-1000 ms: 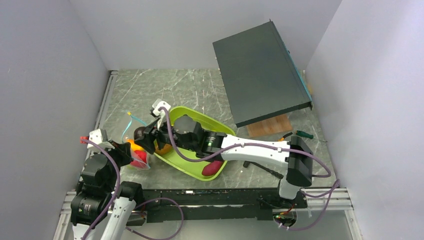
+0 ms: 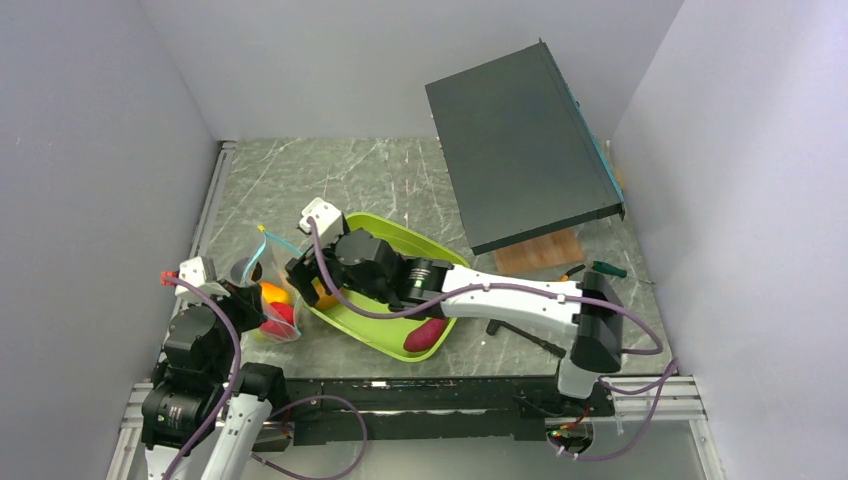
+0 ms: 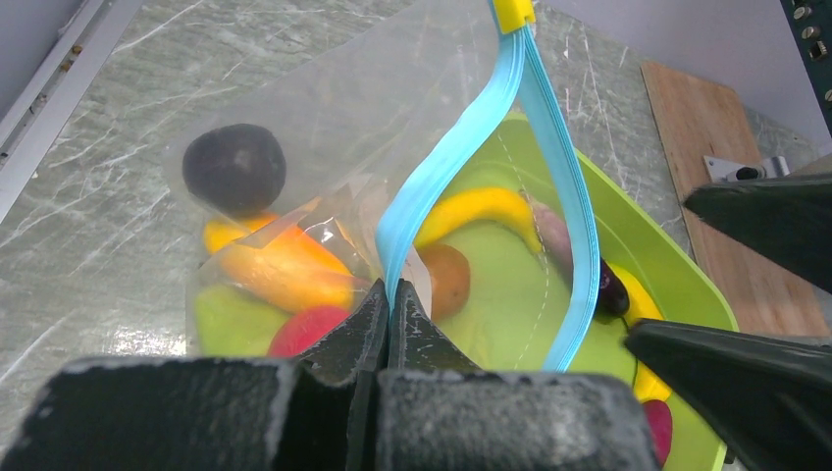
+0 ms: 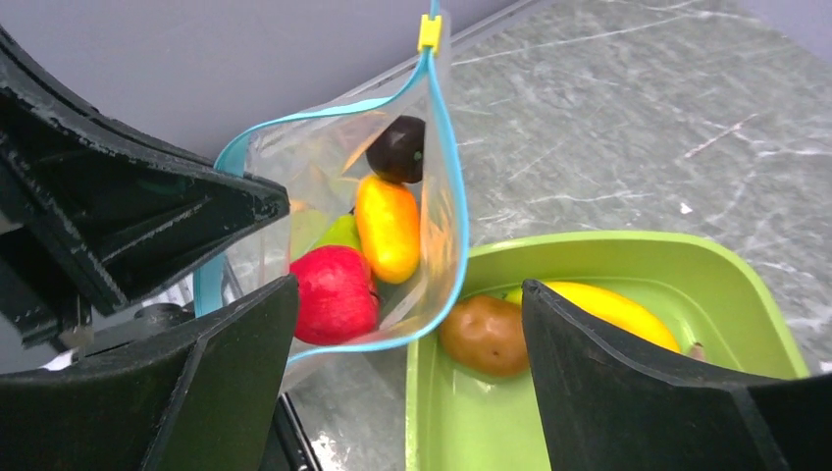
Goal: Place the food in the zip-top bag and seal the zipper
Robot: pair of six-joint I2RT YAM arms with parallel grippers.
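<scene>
The clear zip bag (image 4: 432,280), edged in blue with a yellow slider (image 4: 430,33), gapes toward my right gripper. Inside are a dark round fruit (image 4: 397,149), an orange mango-like fruit (image 4: 388,228), a red fruit (image 4: 336,294) and a green one (image 3: 235,319). My left gripper is shut on the bag's blue-trimmed edge. Beside the bag mouth, over the bin's left end, my right gripper is open with nothing between its fingers. A green bin (image 2: 440,250) bears a brown potato-like item (image 4: 486,336), a banana (image 3: 481,208), an eggplant (image 3: 613,292) and more food.
A dark panel (image 2: 525,145) leans at the back right, above a wooden board (image 2: 540,252). Near it lies a green-handled tool (image 2: 608,269). The marble counter (image 2: 300,175) behind the bag is clear.
A second ago the right gripper had the dark fruit. It moved right from over the bag, empty. The dark fruit now lies inside the bag. The left arm stayed put.
</scene>
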